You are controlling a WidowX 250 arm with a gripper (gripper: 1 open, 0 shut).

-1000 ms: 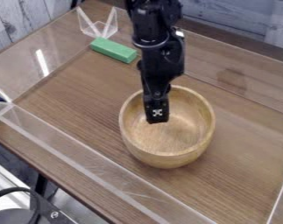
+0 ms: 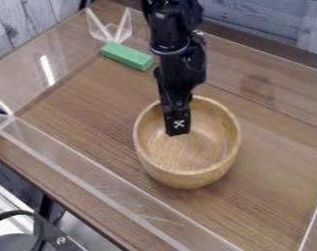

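Observation:
My black gripper (image 2: 177,116) reaches down from the top centre and stands open over the back part of an empty tan bowl (image 2: 192,163), with nothing seen between its fingers. The bowl rests on the wooden table (image 2: 69,137) in the middle right of the view.
A green block (image 2: 124,55) lies at the back left, beside a clear, wire-like object (image 2: 108,25). Black cables (image 2: 37,227) run at the lower left edge. The table is clear to the left and right of the bowl.
The arm and gripper have shifted very slightly upward over the bowl. The bowl and green block look unmoved.

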